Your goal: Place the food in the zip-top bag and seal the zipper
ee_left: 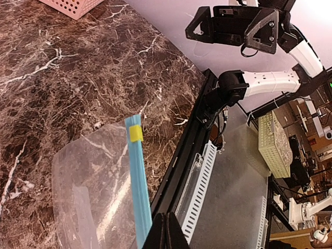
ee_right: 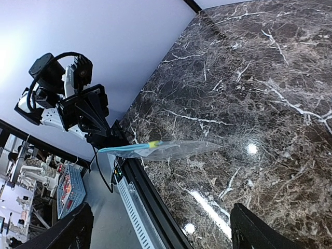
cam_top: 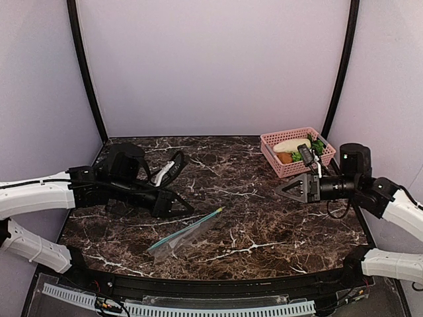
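Note:
The clear zip top bag with its blue zipper strip is standing on the table, seen nearly edge-on from above. My left gripper is shut on nothing beside the bag's strip, whose far end carries a yellow slider in the left wrist view. Out to the right, my right gripper is open and empty, its fingers wide apart. The food lies in a pink basket: a long pale item, a brown one and green leaves, partly covered by the right arm.
The dark marbled table is bare between the arms and toward the back. The basket stands at the back right, close to the side wall and just beyond my right gripper.

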